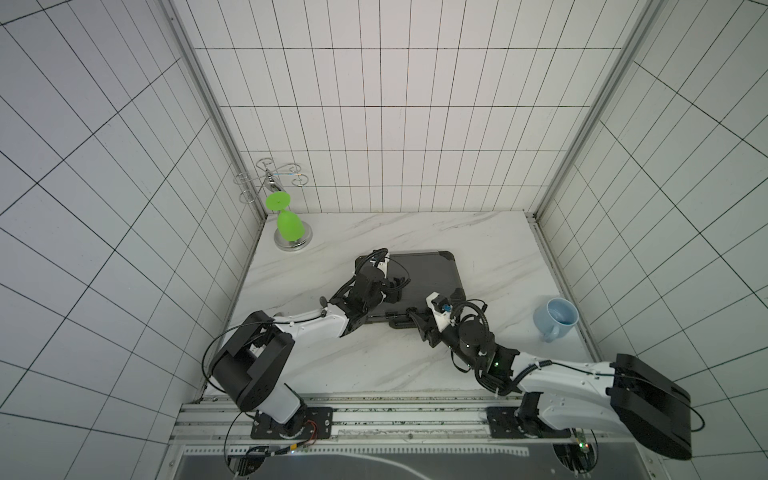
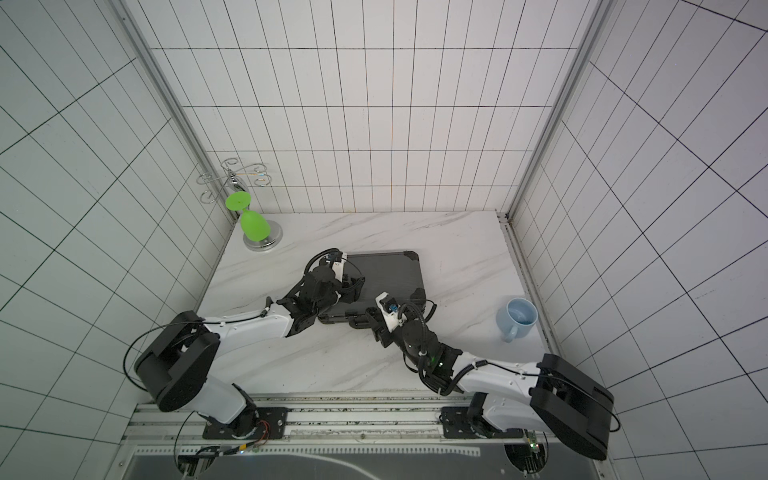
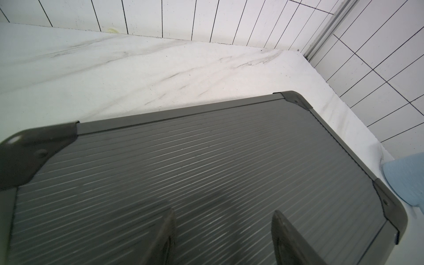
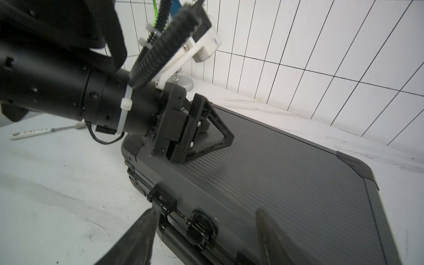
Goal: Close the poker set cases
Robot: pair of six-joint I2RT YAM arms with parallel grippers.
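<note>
A dark grey, ribbed poker case [image 1: 428, 276] lies flat on the marble table with its lid down. In the right wrist view its front edge shows a carrying handle [image 4: 178, 243] and a black latch [image 4: 202, 229]. I cannot tell whether the latch is fastened. Over the lid's left part is my left gripper, its fingers apart with only the ribbed lid visible between them. My right gripper stands open at the front edge, above the latch and handle, holding nothing. The arms partly cover the case from above.
A light blue mug [image 1: 554, 318] stands at the table's right side. At the back left is a metal rack [image 1: 292, 240] with a green goblet [image 1: 290, 226]. A patterned utensil handle [image 4: 33, 133] lies left of the case. Behind the case the table is clear.
</note>
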